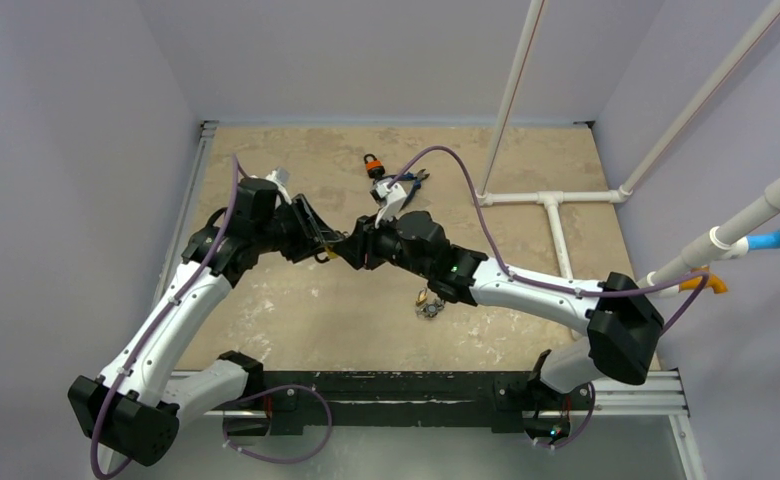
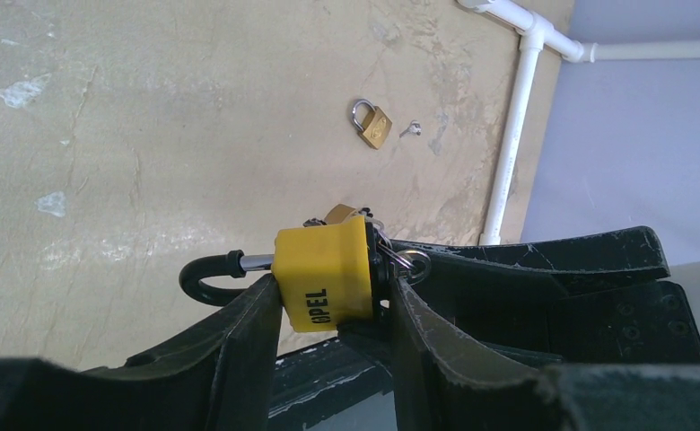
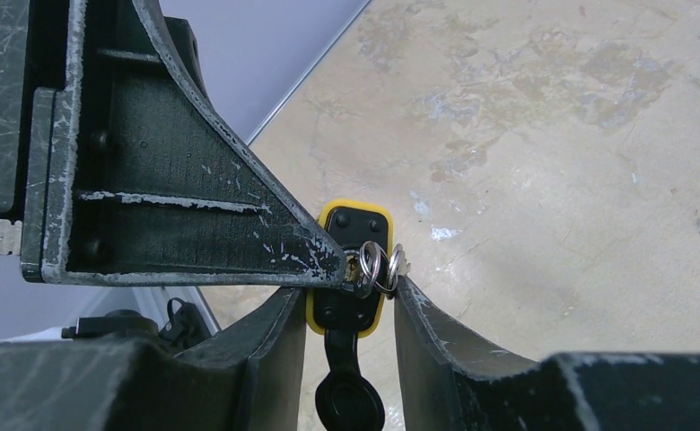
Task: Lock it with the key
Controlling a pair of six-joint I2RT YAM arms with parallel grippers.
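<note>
A yellow padlock (image 2: 324, 269) with a black-coated shackle (image 2: 205, 274) is clamped in my left gripper, which is shut on it. Metal rings (image 2: 411, 262) hang at its dark key-side face. In the right wrist view that black face (image 3: 357, 224) is toward me, a round black cap (image 3: 350, 400) dangling beneath. My right gripper is open around the rings (image 3: 373, 265); a gap shows between its fingers, and the rings lie close to the right one. The blade of the key on the rings is hidden. In the top view, the left gripper (image 1: 324, 245) and right gripper (image 1: 350, 250) meet above the table.
A brass padlock (image 2: 376, 128) and a small key (image 2: 411, 130) lie on the table; another brass padlock (image 2: 340, 214) is partly hidden. An orange-black padlock (image 1: 373, 166) and pliers (image 1: 418, 182) lie at the back. White pipes (image 1: 556, 240) stand on the right. The table's front left is clear.
</note>
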